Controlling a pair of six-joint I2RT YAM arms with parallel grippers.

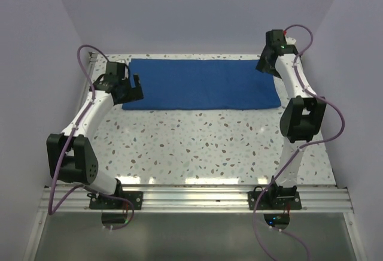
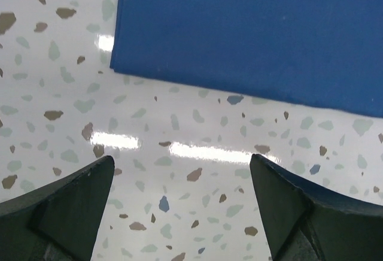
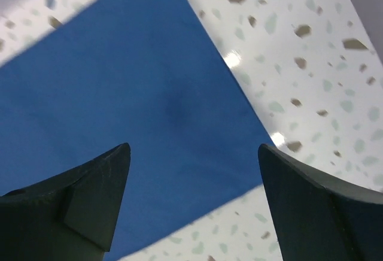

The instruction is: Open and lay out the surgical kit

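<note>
A blue cloth (image 1: 197,84) lies spread as a long rectangle across the back of the speckled table. My left gripper (image 1: 134,84) stands open over its left end; in the left wrist view the cloth's corner (image 2: 155,39) is ahead of the empty fingers (image 2: 66,213). My right gripper (image 1: 266,63) is open above the cloth's right end, where the right wrist view shows the cloth (image 3: 155,111) and its edge between and beyond empty fingers. No instruments show on the cloth.
The speckled table (image 1: 197,147) is bare in front of the cloth. Pale walls border it at both sides and behind. Metal rails run along the front edge.
</note>
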